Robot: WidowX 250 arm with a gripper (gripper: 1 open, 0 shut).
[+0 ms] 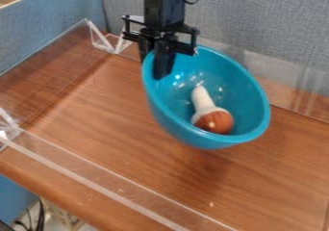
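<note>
A black gripper (162,52) at the top centre is shut on the upper left rim of a teal bowl (174,119). The bowl is tilted, with its inside facing right and toward the camera. In it lie a white elongated object (202,100) and, at that object's lower end, a rounded orange-brown thing (215,122).
The wooden table (77,119) is bare on the left and at the front right. A blue-walled box edge (33,38) runs along the left, a grey wall (270,33) stands behind, and white plastic brackets (110,40) sit at the back left and left edge.
</note>
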